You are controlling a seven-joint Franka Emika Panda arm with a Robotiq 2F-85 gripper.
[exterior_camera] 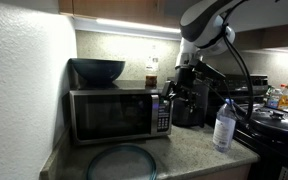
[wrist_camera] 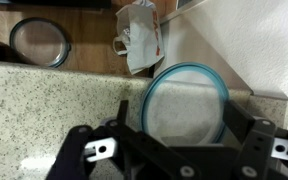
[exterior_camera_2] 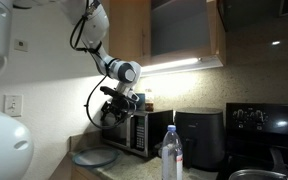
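Note:
My gripper points down above the counter, its two dark fingers spread apart with nothing visible between them. In exterior view 1 the gripper (exterior_camera: 170,93) hangs by the right front of the microwave (exterior_camera: 112,117); in exterior view 2 the gripper (exterior_camera_2: 112,110) appears left of the microwave's front. Below it, a round plate-like object with a blue-green rim (wrist_camera: 147,98) lies flat on the counter, partly hidden by the gripper in the wrist view. The same rim (exterior_camera: 92,164) shows at the counter's front. Closed is how the microwave door looks.
A dark bowl (exterior_camera: 97,70) and an amber bottle (exterior_camera: 152,70) sit on the microwave. A clear water bottle (exterior_camera: 224,127) stands on the counter's right, near a stove with a lidded pan (exterior_camera: 277,122). A dark air fryer (exterior_camera_2: 200,136) stands beside the microwave. A white bag (wrist_camera: 140,38) lies below the counter.

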